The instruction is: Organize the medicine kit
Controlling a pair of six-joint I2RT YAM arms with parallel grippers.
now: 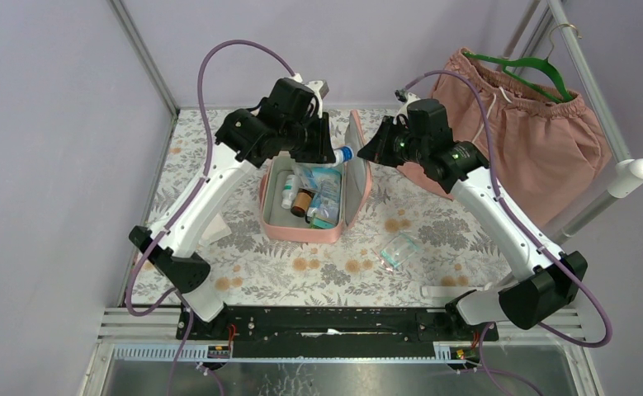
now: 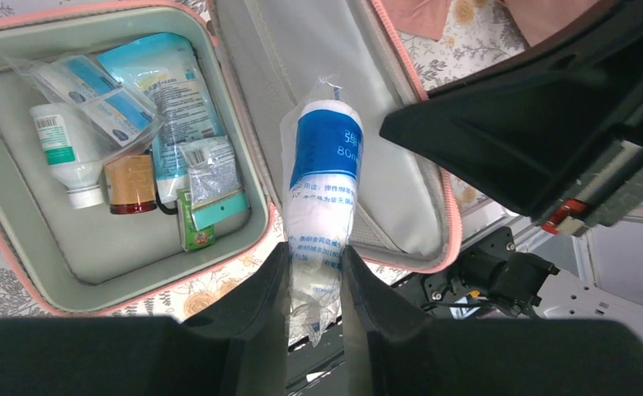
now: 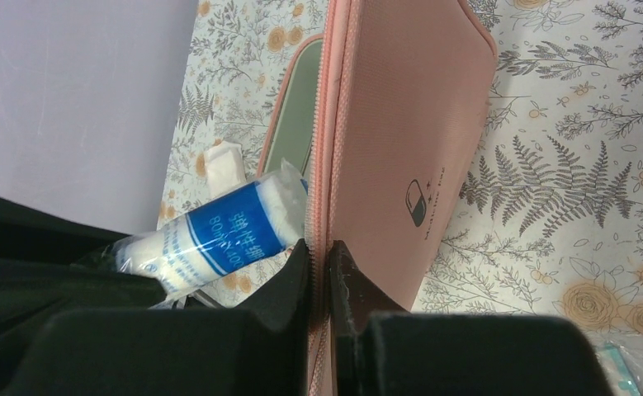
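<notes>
The pink medicine kit stands on the table holding a white bottle, a brown bottle, blue packets and small bags. Its lid is raised on the right. My left gripper is shut on a bagged white roll with a blue label, held high at the lid's inner side, right of the compartment. My right gripper is shut on the zippered edge of the lid, holding it upright.
A clear packet with teal lies right of the kit, a white item left of it. Pink hanging fabric fills the back right. The front of the table is mostly clear.
</notes>
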